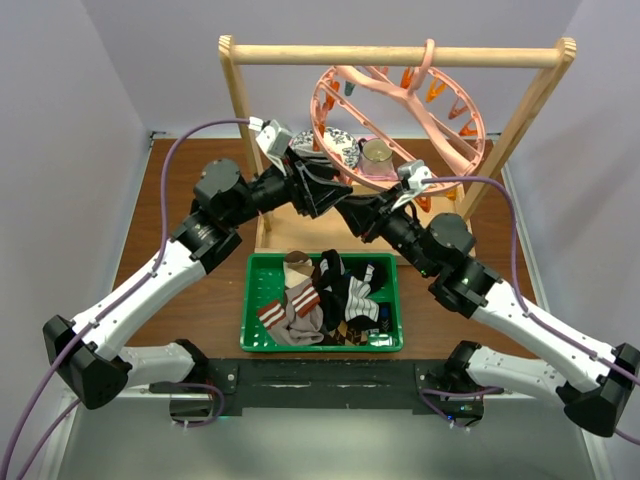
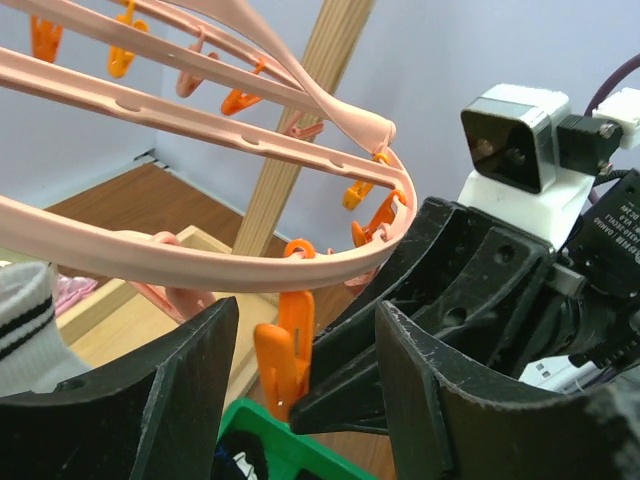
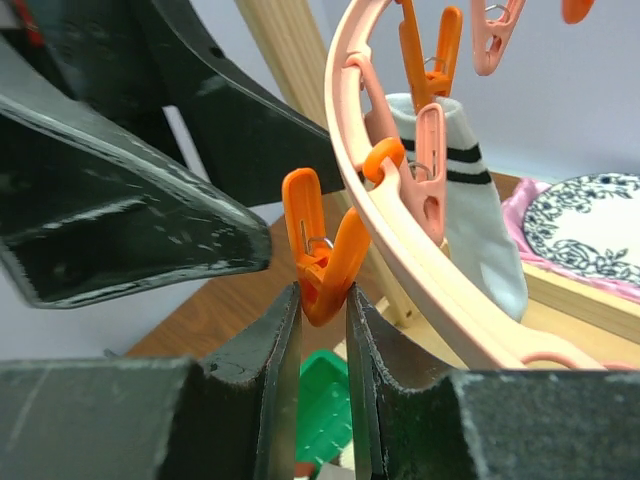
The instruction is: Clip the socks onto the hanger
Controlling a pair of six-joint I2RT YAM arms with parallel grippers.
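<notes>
The pink round hanger point(image 1: 420, 90) hangs from the wooden bar. A white sock with black stripes point(image 3: 475, 220) hangs at the hanger, under an orange clip. My left gripper stands part open near an orange clip point(image 2: 290, 360), nothing visibly between its fingers. My right gripper has its fingertips close together at the bottom of an orange clip point(image 3: 322, 270) on the near rim; whether it grips it is unclear. The two grippers are very close to each other below the rim.
The green bin point(image 1: 250, 300) holds several loose socks on the floor below. A wooden frame point(image 1: 540, 90) surrounds the hanger. A patterned round item point(image 3: 590, 225) and a glass point(image 1: 377, 158) sit behind.
</notes>
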